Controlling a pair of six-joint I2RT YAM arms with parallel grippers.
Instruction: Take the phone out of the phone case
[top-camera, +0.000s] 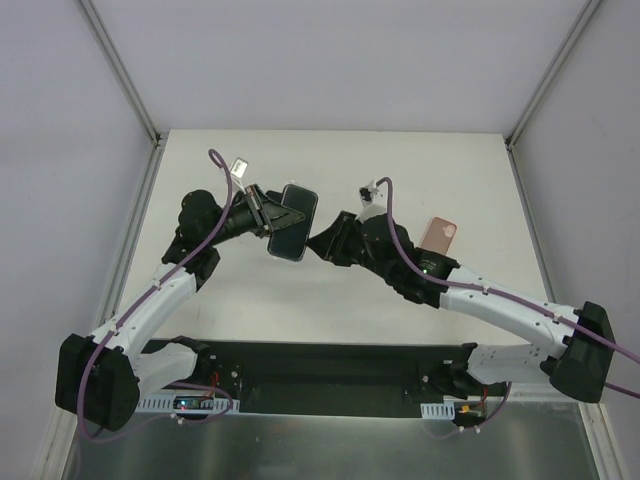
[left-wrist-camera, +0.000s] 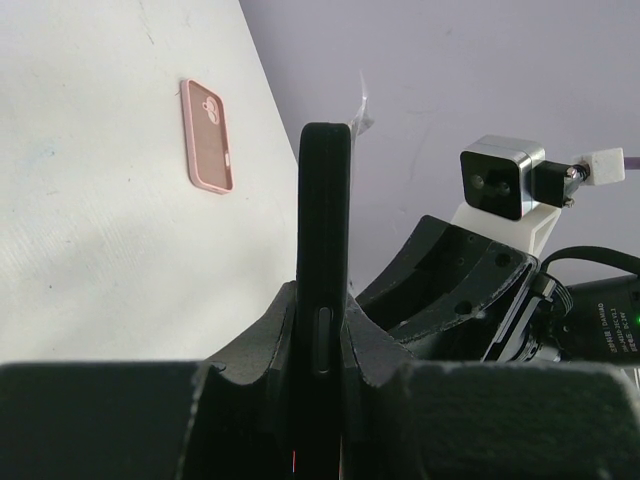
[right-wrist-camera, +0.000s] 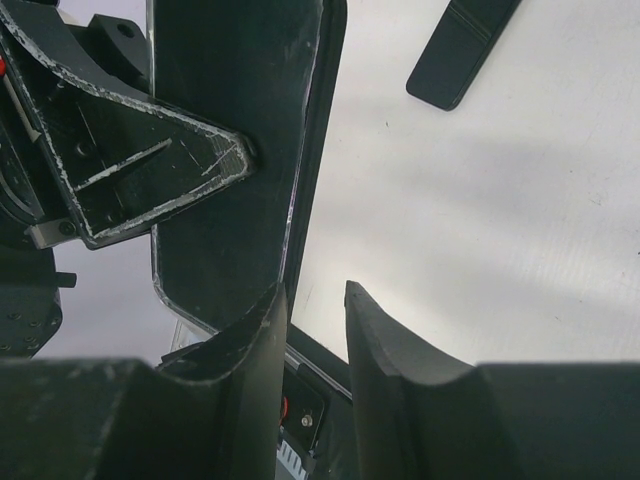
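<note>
A black phone in a case (top-camera: 295, 220) is held up in the middle by my left gripper (top-camera: 276, 218), which is shut on it; in the left wrist view the phone (left-wrist-camera: 322, 210) stands edge-on between the fingers. My right gripper (top-camera: 316, 244) is at the phone's right side. In the right wrist view the phone's broad dark face (right-wrist-camera: 230, 230) fills the left, and my right gripper is part open, its fingertips a small gap apart, the left one at the phone's edge. Whether it touches is unclear.
A pink phone case (left-wrist-camera: 208, 140) lies on the white table (top-camera: 450, 170) at the right, partly behind the right arm in the top view. A dark flat object (right-wrist-camera: 460, 50) lies on the table behind the grippers. The front of the table is clear.
</note>
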